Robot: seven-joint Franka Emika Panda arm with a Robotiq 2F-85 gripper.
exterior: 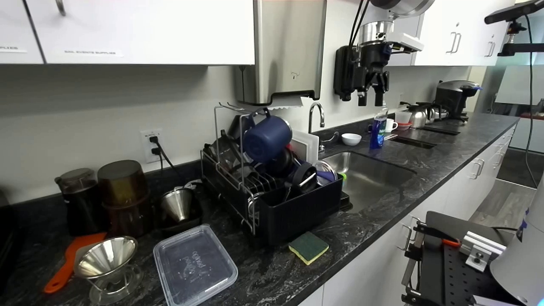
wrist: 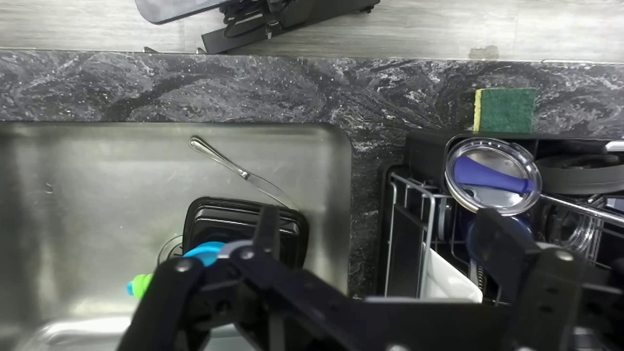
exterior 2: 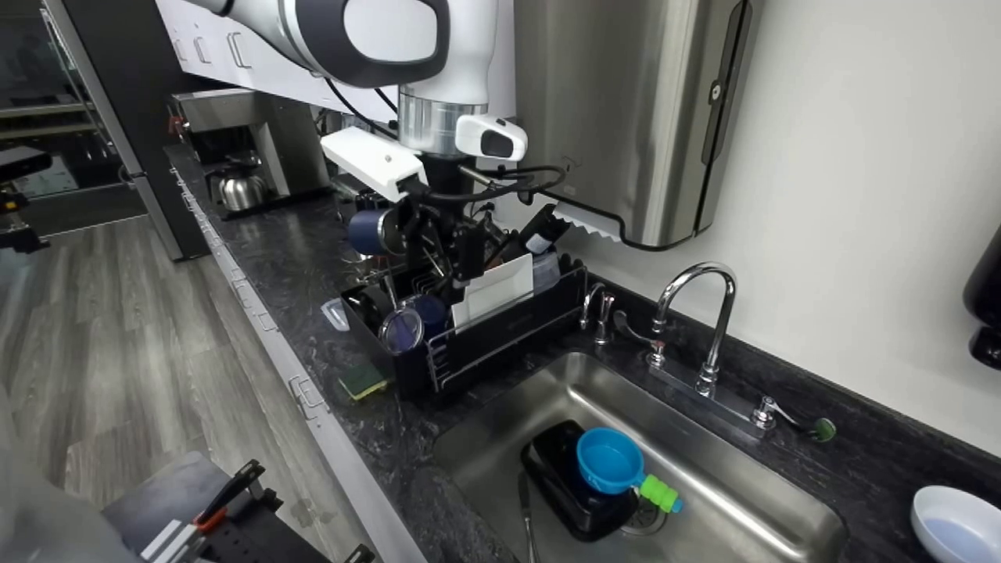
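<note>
My gripper (exterior: 370,97) hangs above the counter, pointing down, its fingers apart and nothing between them. From the wrist view, one finger (wrist: 267,231) appears over the sink side and the other finger (wrist: 497,240) over the dish rack (wrist: 433,137). A blue mug (exterior: 266,138) hangs on the rack's upper frame. Inside the sink (exterior 2: 779,488) lie a black container (exterior 2: 549,450), a blue cup with a green handle (exterior 2: 610,460), and a knife (wrist: 243,172). The wrist view shows the blue cup mostly covered by my gripper's linkage.
A green-yellow sponge (exterior: 309,247) lies near the counter's front edge. A clear lid (exterior: 196,267) and a metal dripper (exterior: 107,257) sit left of the rack. Past the sink stand a white bowl (exterior: 351,139) and a blue soap bottle (exterior: 378,130). The faucet (exterior 2: 718,319) rises behind the sink.
</note>
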